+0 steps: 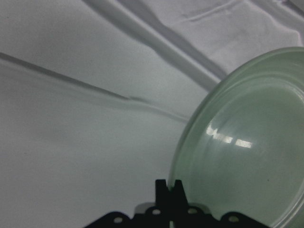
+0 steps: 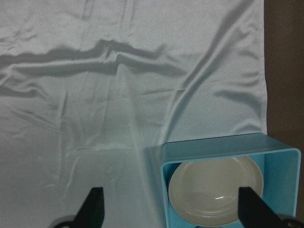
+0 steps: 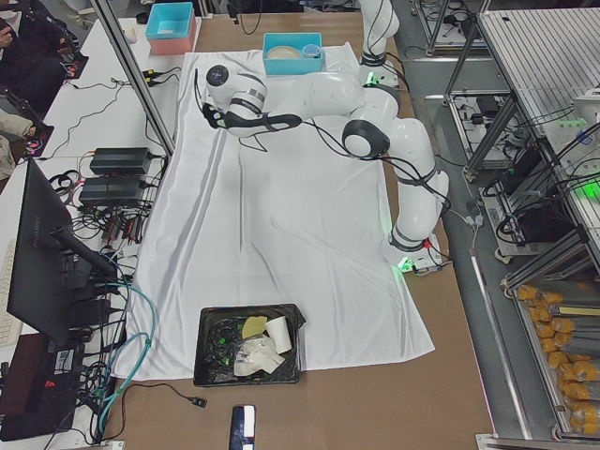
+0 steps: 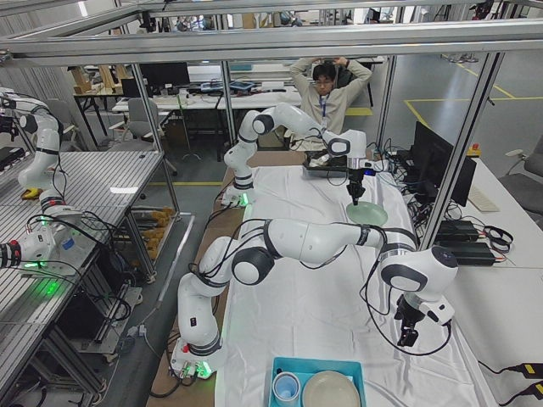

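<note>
My left gripper (image 4: 356, 193) is shut on the rim of a pale green plate (image 4: 367, 214), which fills the right of the left wrist view (image 1: 247, 147), its fingertips (image 1: 161, 185) at the plate's edge. In the camera left view the plate is hidden behind the arm. My right gripper (image 4: 409, 326) stands open above the white cloth (image 2: 95, 95), just behind a blue box (image 2: 280, 185) that holds a cream plate (image 2: 213, 185) and a blue cup (image 4: 287, 387).
A black bin (image 3: 216, 342) with a sponge, a white roll and crumpled material stands at the cloth's far end from the blue box. Monitors and cables line one side. Much of the cloth is clear. A person sits beyond the black bin.
</note>
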